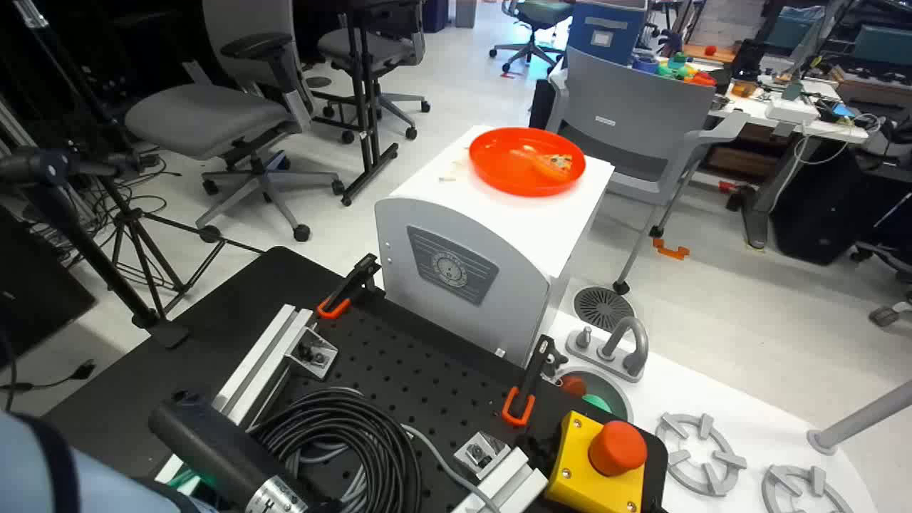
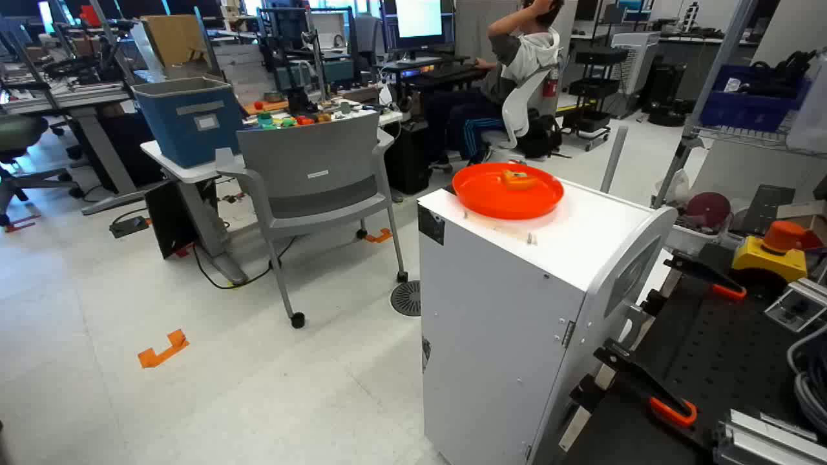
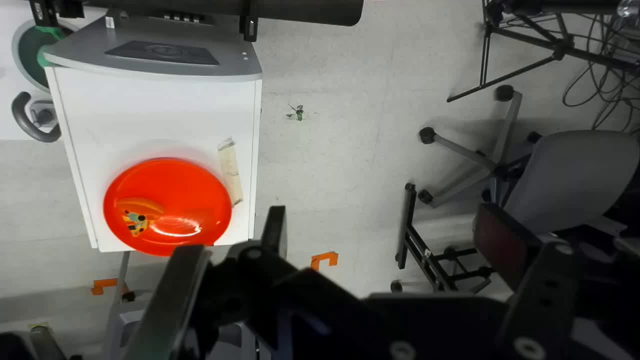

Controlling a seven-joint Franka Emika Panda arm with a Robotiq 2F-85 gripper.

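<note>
My gripper reaches in from the bottom of the wrist view. Its dark fingers (image 3: 502, 245) stand wide apart, with only floor and distant furniture showing between them. To the left of the fingers, farther away, a round orange-red plate (image 3: 180, 186) rests on top of a white cabinet (image 3: 150, 108). On the plate lies a small orange item with a mottled yellow and dark part (image 3: 137, 222); what it is cannot be made out. Both exterior views also show the plate (image 1: 496, 167) (image 2: 481, 197) on the cabinet. The gripper's fingers do not show in either.
A black perforated table (image 1: 410, 350) abuts the cabinet, with coiled cables (image 1: 350, 453), clamps (image 1: 530, 380) and a yellow emergency-stop box (image 1: 598, 462). A small sink with a grey faucet (image 1: 628, 342) sits beside it. A grey chair (image 2: 318, 174) stands behind the cabinet.
</note>
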